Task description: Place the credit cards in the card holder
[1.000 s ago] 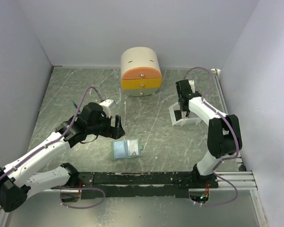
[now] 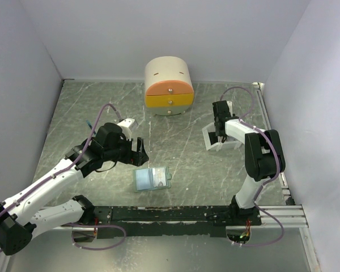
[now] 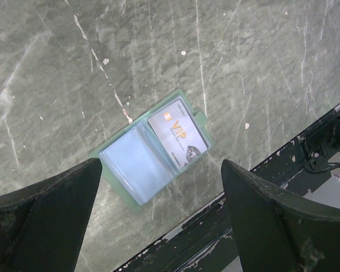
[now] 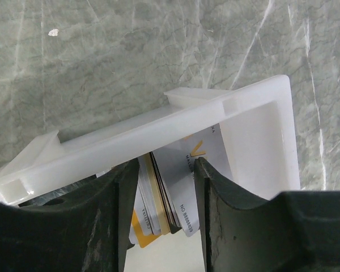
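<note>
A white card rack [image 2: 209,141] on the right holds a row of cards, seen close in the right wrist view, among them a silver card [image 4: 181,192] and tan and orange-edged ones. My right gripper [image 2: 224,130] is down over them, its fingertips [image 4: 203,170] at the cards; whether it grips one is unclear. The light green card holder [image 2: 169,178] lies at the front middle, with a VIP card [image 3: 178,130] on its right side and a translucent blue panel on its left. My left gripper [image 2: 139,150] stands open and empty above and left of it.
A rounded box with coloured drawers [image 2: 170,88] stands at the back middle. The middle of the marble table [image 2: 187,141] is clear. Walls enclose the sides and back, and a dark rail runs along the front edge.
The right arm has shifted slightly, its elbow a little left of where it was, while the gripper stays at the white rack. The left arm is unchanged.
</note>
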